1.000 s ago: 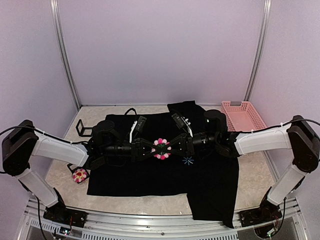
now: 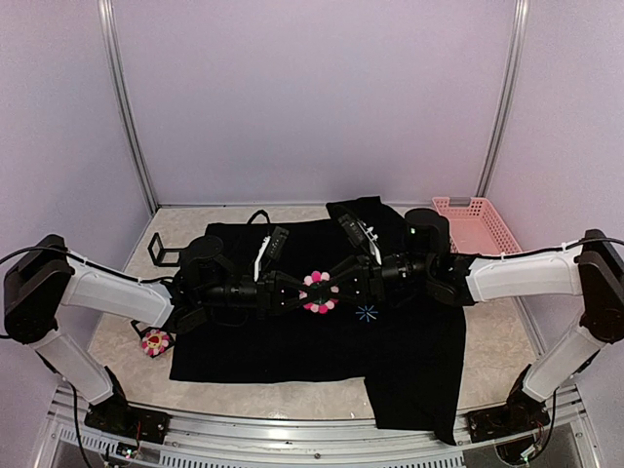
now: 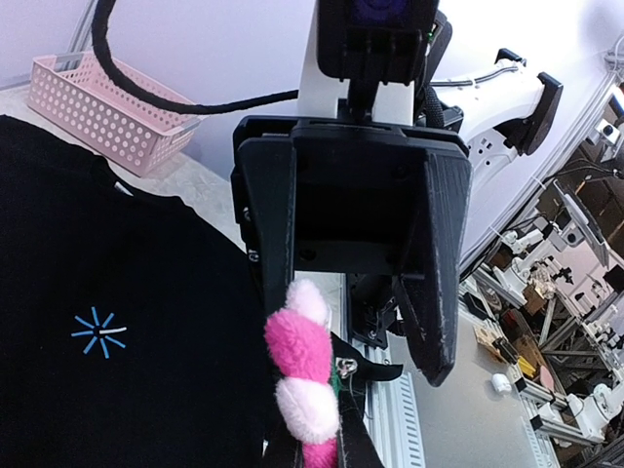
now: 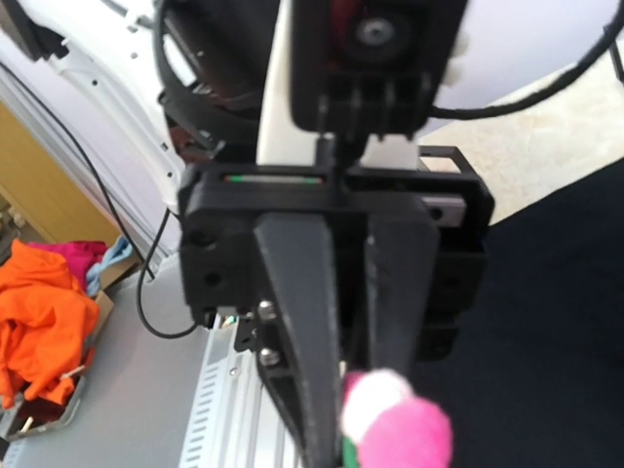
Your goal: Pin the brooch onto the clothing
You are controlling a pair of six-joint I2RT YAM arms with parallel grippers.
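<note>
A pink-and-white plush flower brooch (image 2: 319, 305) hangs above the black shirt (image 2: 283, 356), between the two gripper ends. My left gripper (image 2: 297, 295) is shut on it; in the right wrist view its fingers (image 4: 302, 341) stand close together with the brooch's petals (image 4: 405, 434) at their tips. Opposite, my right gripper has its fingers well apart, one of them beside the brooch (image 3: 307, 409). A green bit of the brooch's back shows near that finger; its pin is hard to make out. On the shirt lies a blue starburst mark (image 2: 366, 313).
Another flower brooch (image 2: 155, 342) rests on a black stand at the left. A second black stand (image 2: 164, 252) is behind it. The pink basket (image 2: 475, 226) sits at the back right. Both arms reach in low over the shirt, ends nearly meeting.
The right gripper and arm have shifted slightly to the right. The brooch and left gripper have also moved a little right, and the brooch looks slightly turned.
</note>
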